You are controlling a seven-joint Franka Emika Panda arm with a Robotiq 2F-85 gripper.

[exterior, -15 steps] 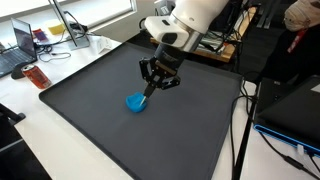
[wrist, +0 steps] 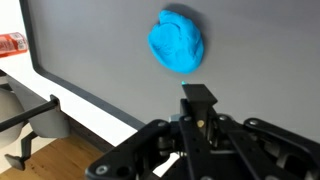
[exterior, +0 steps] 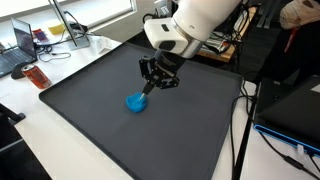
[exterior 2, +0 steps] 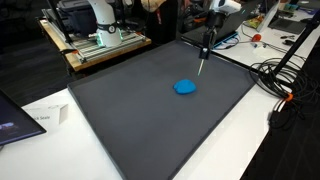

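A lump of blue modelling clay (exterior: 136, 102) lies on the dark grey board; exterior view 2 shows the same blue clay (exterior 2: 184, 87) near the board's middle. My gripper (exterior: 152, 80) is above the board, close to the clay on its far right side. A thin, light stick (exterior 2: 200, 68) points down from the gripper, which is shut on it. The wrist view has the closed gripper at lower centre, with the clay (wrist: 176, 42) apart from it and above in the picture. Most of the stick is hidden there by the fingers.
The dark board (exterior: 180, 140) is bare around the clay. A red can (exterior: 38, 77) stands off its far left corner. Black cables (exterior 2: 285, 85) lie beyond one edge, and a laptop (exterior 2: 15, 125) sits past the opposite side.
The gripper has risen slightly with the stick, whose lower end has drawn away from the clay's edge. The clay looks to be in the same place.
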